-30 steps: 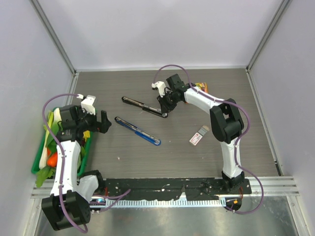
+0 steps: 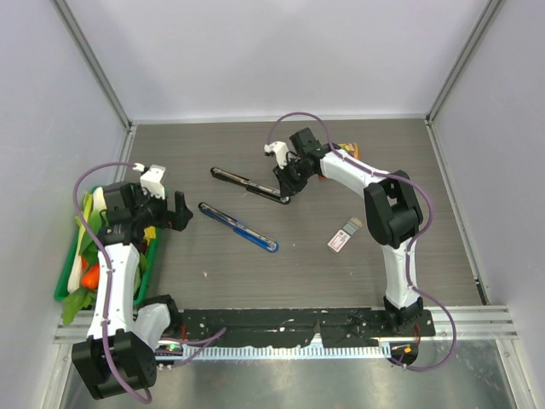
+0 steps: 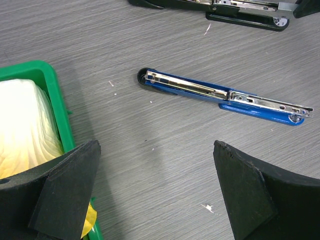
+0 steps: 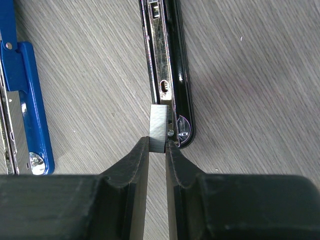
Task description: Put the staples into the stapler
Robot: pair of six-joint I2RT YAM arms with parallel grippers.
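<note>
An opened black stapler (image 2: pixel 243 181) lies near the middle of the table, its metal channel exposed. My right gripper is shut on a strip of staples (image 4: pixel 158 125), held over the end of that stapler's channel (image 4: pixel 162 60); whether it touches cannot be told. An opened blue stapler lies nearer the front, also seen in the right wrist view. My left gripper stands open over the left side, beside the green bin, with nothing between its fingers. A staple box (image 2: pixel 339 240) with grey strips at one end lies at the right.
A green bin (image 3: pixel 64 125) of toy vegetables fills the left edge. An orange item (image 2: pixel 351 149) lies behind my right arm, mostly hidden. White walls bound the back and sides. The front middle and far right of the table are clear.
</note>
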